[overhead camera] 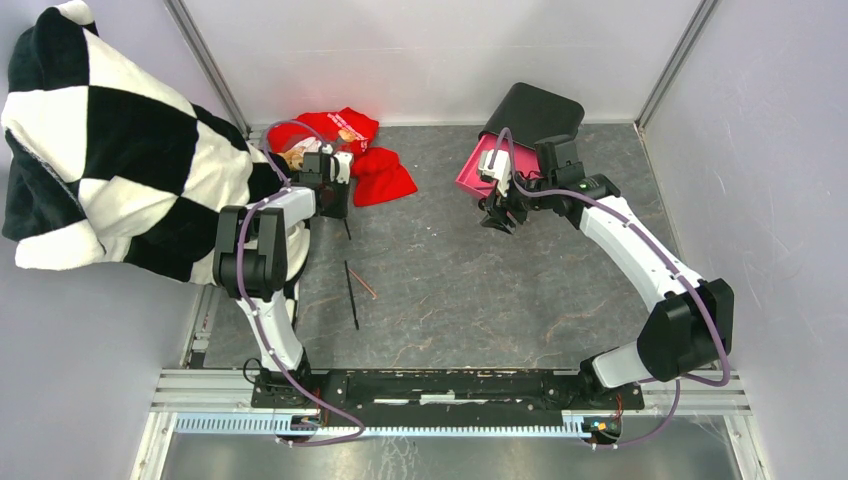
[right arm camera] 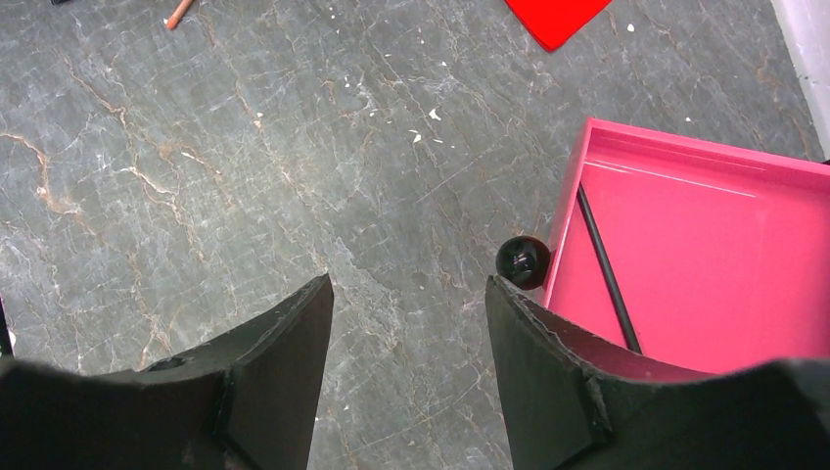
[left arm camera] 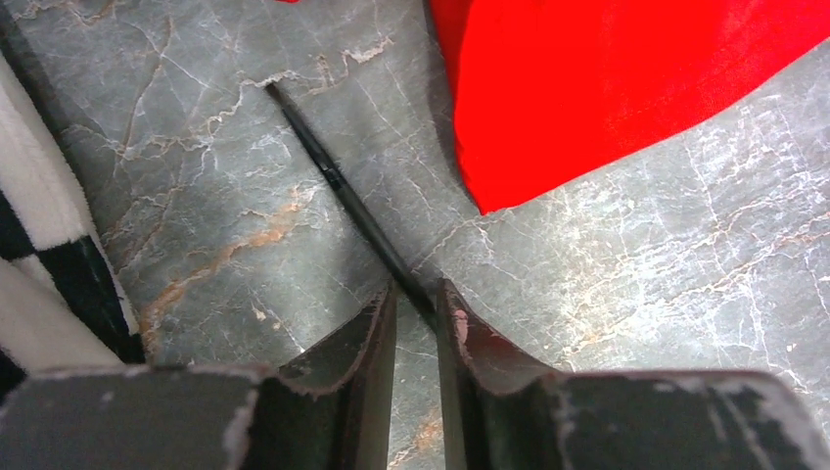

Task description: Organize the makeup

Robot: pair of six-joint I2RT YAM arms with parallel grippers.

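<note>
My left gripper is low over a black stick-like item (left arm camera: 352, 206) beside a red cloth (left arm camera: 597, 88); its fingertips are narrowly apart around the stick's near part, grip unclear. A second black stick (overhead camera: 351, 295) and an orange pencil (overhead camera: 362, 284) lie nearer the front. My right gripper stands open and empty beside a pink box (right arm camera: 705, 264) with a black lid (overhead camera: 530, 105). A black stick (right arm camera: 607, 269) lies inside the box along its wall, and a round black item (right arm camera: 522, 259) sits just outside it.
A checkered blanket (overhead camera: 140, 160) covers the left side, next to the left arm. Red fabric with white print (overhead camera: 340, 125) lies at the back left. The middle of the grey floor (overhead camera: 450, 300) is clear.
</note>
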